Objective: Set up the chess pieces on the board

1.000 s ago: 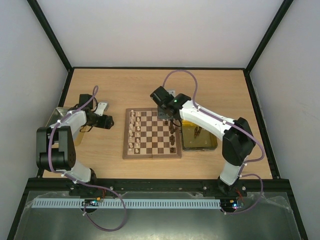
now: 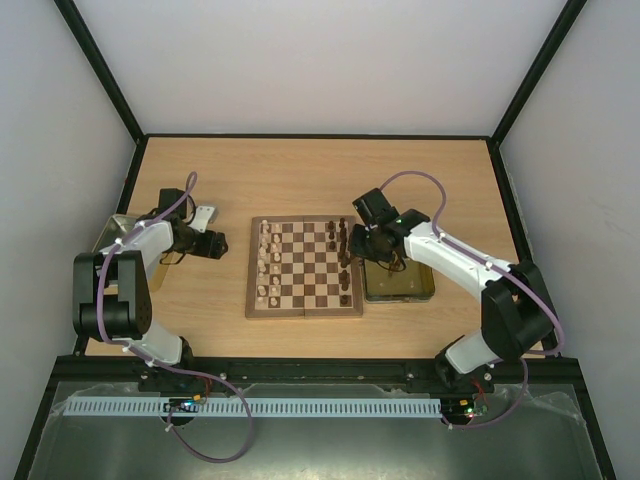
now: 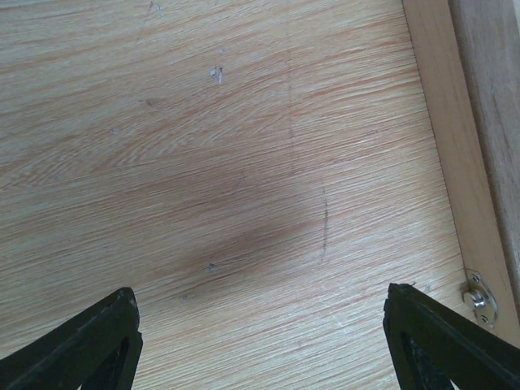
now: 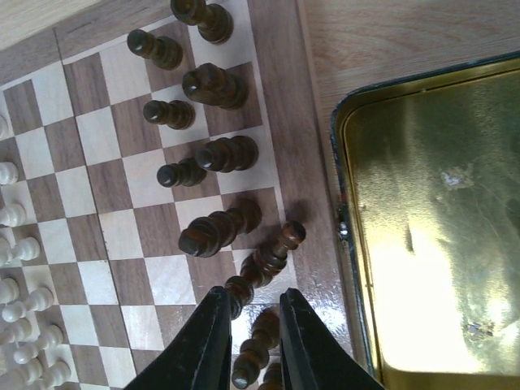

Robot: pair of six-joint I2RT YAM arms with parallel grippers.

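The chessboard (image 2: 304, 300) lies mid-table, white pieces (image 2: 263, 255) along its left side and dark pieces along its right. In the right wrist view several dark pieces (image 4: 216, 85) stand in rows; near the right gripper a dark piece (image 4: 271, 258) lies toppled on its side and others crowd the edge squares. The right gripper hangs above them, fingertips a little apart, holding nothing that shows. My left gripper (image 2: 214, 244) hovers left of the board, open over bare table (image 3: 244, 187).
A brass tray (image 4: 422, 227) sits right of the board. A pale container (image 2: 107, 235) is behind the left arm. The table's back is clear.
The right arm has swung right and toward the front from over the board's back right corner to its right edge by the tray. The left arm is unchanged.
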